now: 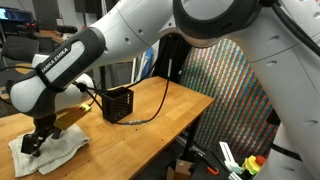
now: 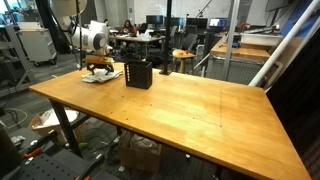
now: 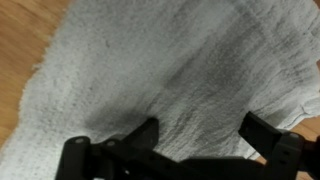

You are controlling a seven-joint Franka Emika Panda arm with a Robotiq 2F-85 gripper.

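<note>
A whitish-grey cloth (image 1: 62,150) lies on the wooden table at the left in exterior view 1. It fills most of the wrist view, where the cloth (image 3: 185,75) shows soft wrinkles and a fold toward the right. My gripper stands open right over it, fingers wide apart and no cloth visibly pinched between them. In exterior view 1 the gripper (image 1: 42,138) is low at the cloth's left part; whether the fingertips touch the fabric I cannot tell. Exterior view 2 has the cloth (image 2: 99,79) at the table's far left end, below the arm.
A black box-shaped holder (image 2: 139,75) stands on the table to the right of the cloth. Beyond it the wooden tabletop (image 2: 215,105) is bare. A cardboard box (image 2: 140,155) sits on the floor under the table.
</note>
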